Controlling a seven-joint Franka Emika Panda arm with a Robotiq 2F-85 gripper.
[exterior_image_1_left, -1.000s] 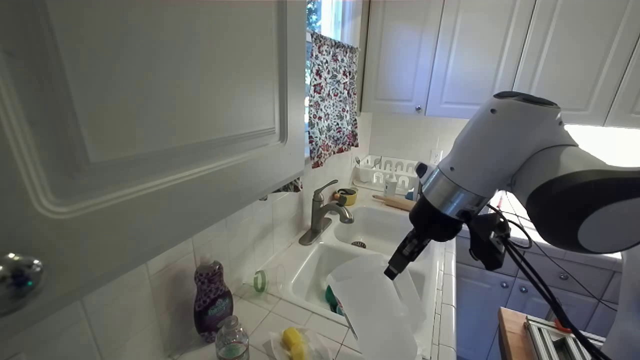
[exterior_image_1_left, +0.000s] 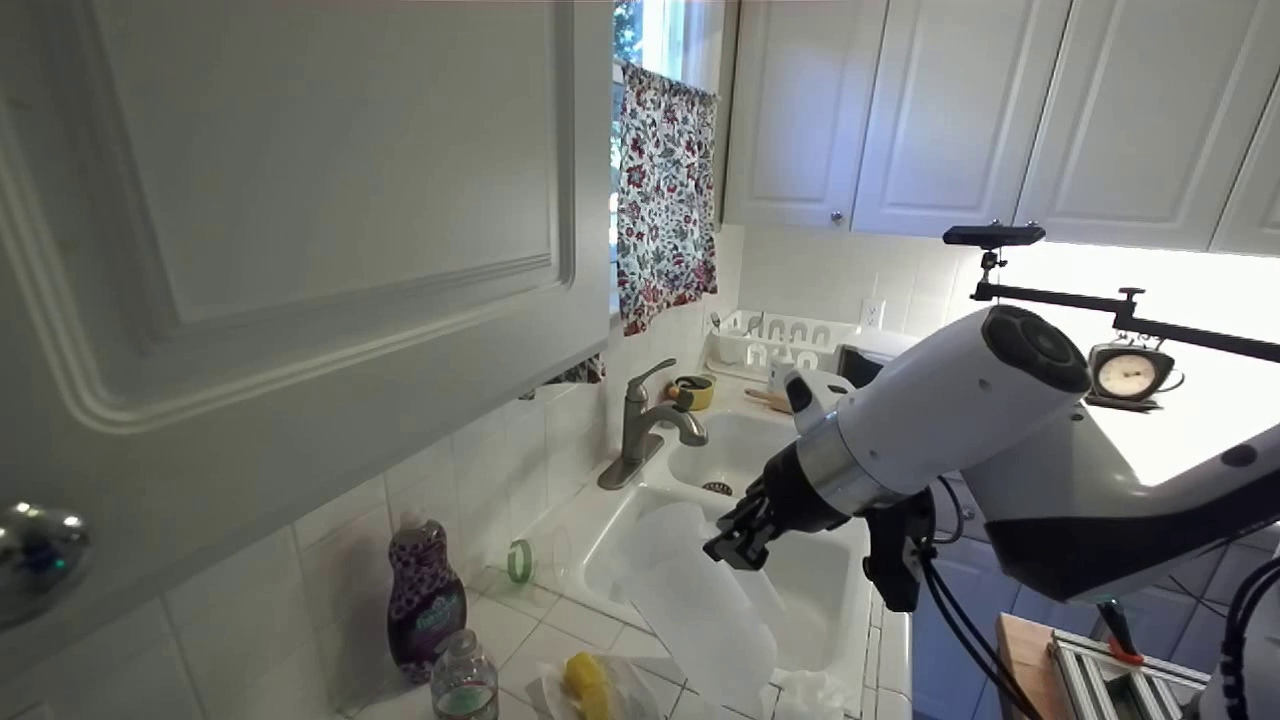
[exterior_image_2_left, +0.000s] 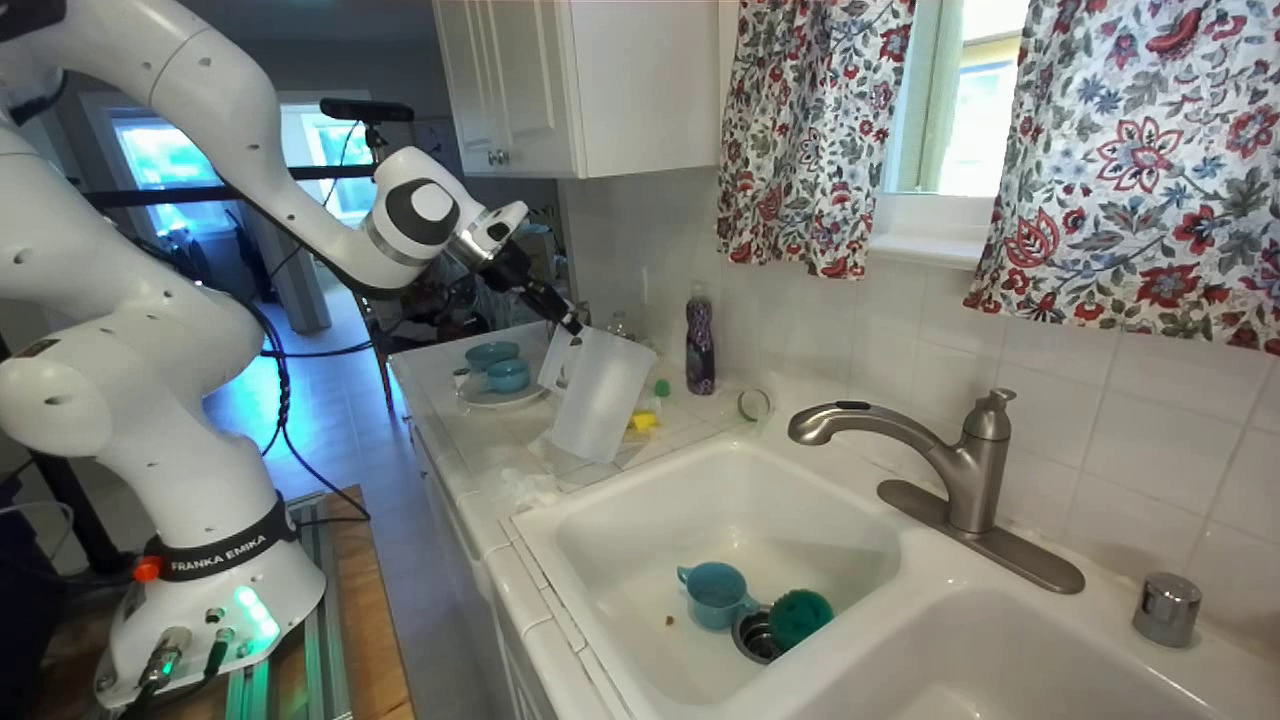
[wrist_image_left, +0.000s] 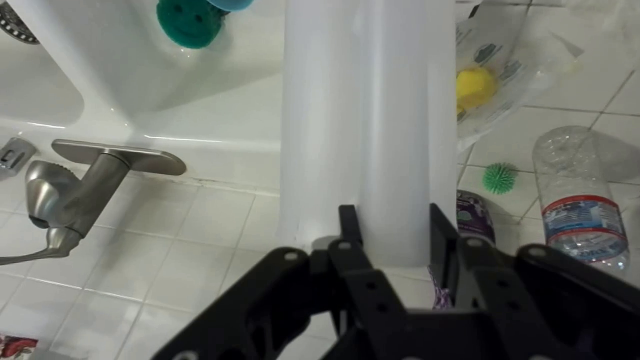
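A folded or curled white translucent sheet (exterior_image_2_left: 603, 396) hangs from my gripper (exterior_image_2_left: 576, 326) above the counter beside the sink. In the wrist view, the fingers (wrist_image_left: 349, 225) stand on either side of one rounded fold of the sheet (wrist_image_left: 396, 132), gripping it near its end. The same white sheet (exterior_image_1_left: 702, 600) slants down from the gripper (exterior_image_1_left: 740, 546) over the near basin's edge in the first exterior view. It hides part of the basin and counter.
A teal cup (exterior_image_2_left: 714, 592) and a green scrubber (exterior_image_2_left: 800, 618) sit in the sink basin, near the faucet (exterior_image_2_left: 924, 462). On the counter are a purple bottle (exterior_image_1_left: 426, 600), a clear bottle (wrist_image_left: 582, 198), a yellow item (wrist_image_left: 475, 88) and a green spiky ball (wrist_image_left: 499, 178). An overhead cabinet door (exterior_image_1_left: 336, 180) looms close.
My gripper and the white sheet have moved left in the first exterior view, toward the faucet side. The sheet now covers the green item that showed in the basin. The wrist has turned.
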